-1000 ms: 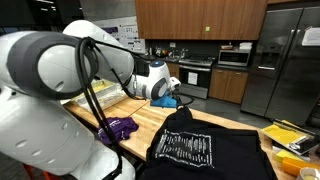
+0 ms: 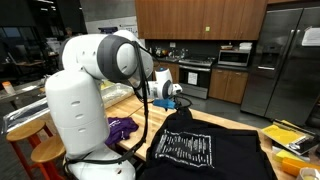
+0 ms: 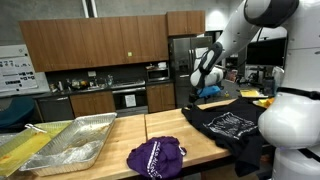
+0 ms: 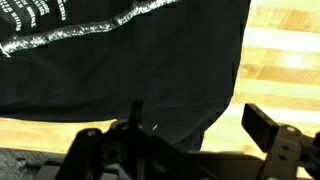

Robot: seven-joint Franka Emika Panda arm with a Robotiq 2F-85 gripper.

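A black cloth (image 2: pixel 215 145) with white print lies spread over the right part of the wooden table, one narrow part reaching toward the middle. In the wrist view the black cloth (image 4: pixel 150 75) fills much of the picture, with its white print at upper left and bare wood at right. My gripper is above the cloth's edge, its fingers wide apart and nothing held between them. Its height over the cloth is hard to judge. In the second exterior view the cloth (image 3: pixel 228 125) lies on the right, partly behind the white arm.
A bunched purple cloth (image 2: pixel 118 130) rests on the table near the arm; it also shows as a purple heap (image 3: pixel 156 160). Trays (image 3: pixel 75 140) stand at left. Yellow items (image 2: pixel 284 134) lie at far right.
The white arm's upper links have swung right, showing more of the room at left. The cloths look unmoved.
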